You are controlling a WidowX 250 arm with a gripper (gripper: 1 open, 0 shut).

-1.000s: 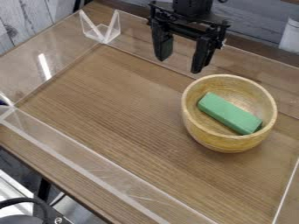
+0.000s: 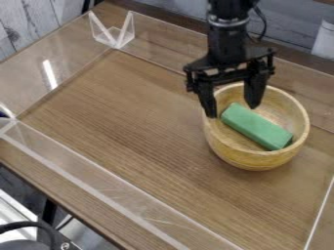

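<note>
My black gripper (image 2: 229, 90) is open above a yellow bowl (image 2: 225, 155), its fingers at the bowl's back rim, one toward the left and one toward the right. In the bowl a green block (image 2: 257, 128) lies tilted diagonally, with nothing seen holding it.
The wooden tabletop (image 2: 117, 117) is largely clear to the left. A clear V-shaped object (image 2: 112, 31) stands at the back left. Transparent strips run along the front left, and dark cables hang at the lower left edge.
My gripper has turned and come down toward me, from behind the bowl to over its back rim. The bowl and green block look much the same.
</note>
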